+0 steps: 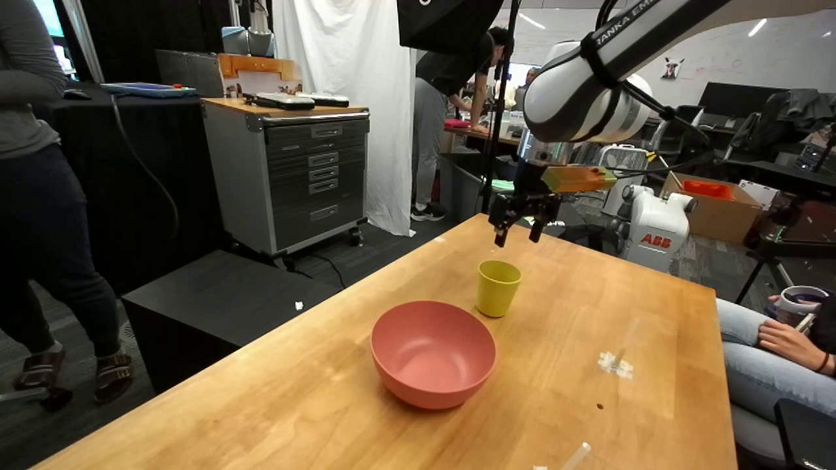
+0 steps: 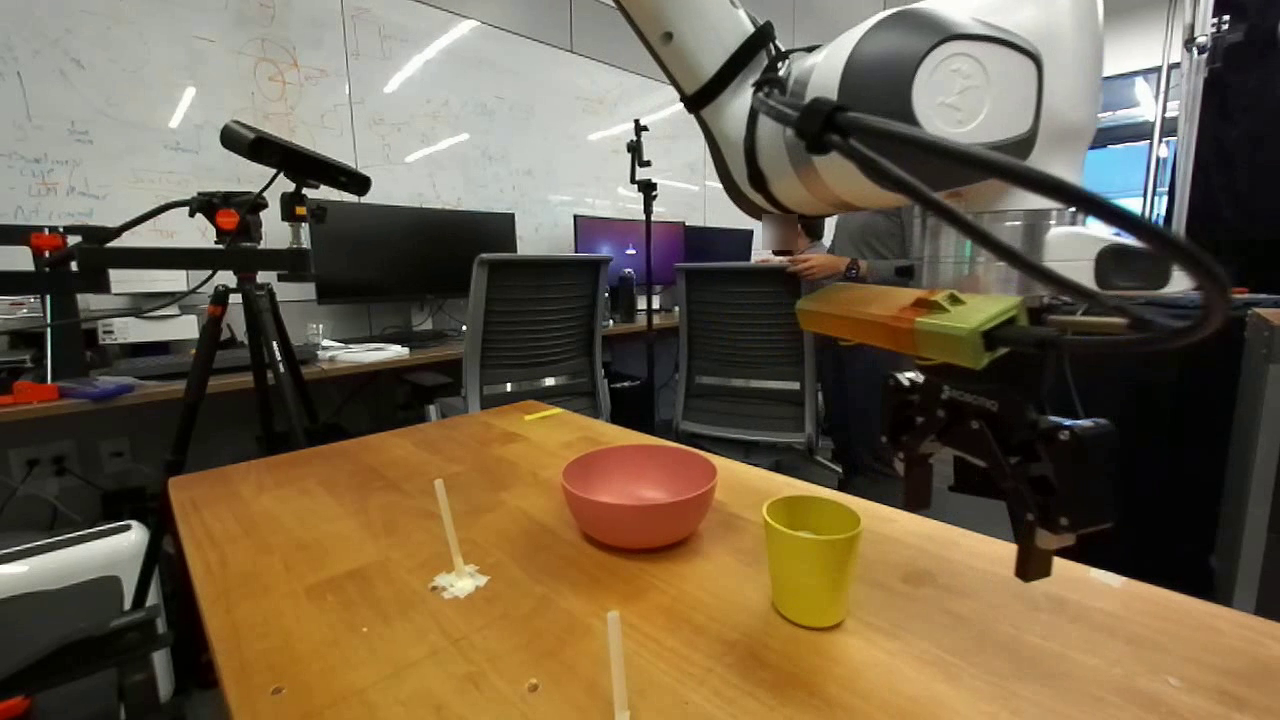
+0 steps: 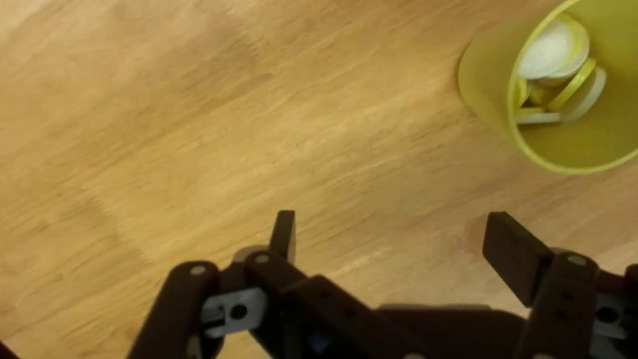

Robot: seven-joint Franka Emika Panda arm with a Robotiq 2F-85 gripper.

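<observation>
A yellow cup [image 2: 812,576] stands upright on the wooden table. In the wrist view the cup [image 3: 487,78] is at the upper right, and several white and yellow discs [image 3: 553,57] lie inside it. Beside the cup sits a wide pink bowl [image 1: 433,352], whose visible inside is empty. My gripper is open above bare table, its fingers wide apart with nothing between them. In the second exterior view the gripper [image 2: 974,524] hangs to the right of the cup, clear of it.
Two thin pale sticks [image 2: 447,526] rise from the table, one fixed with tape [image 2: 459,582]. The table [image 1: 282,391] is otherwise largely clear. A seated person's leg [image 1: 756,360] is close to its right edge in the first exterior view.
</observation>
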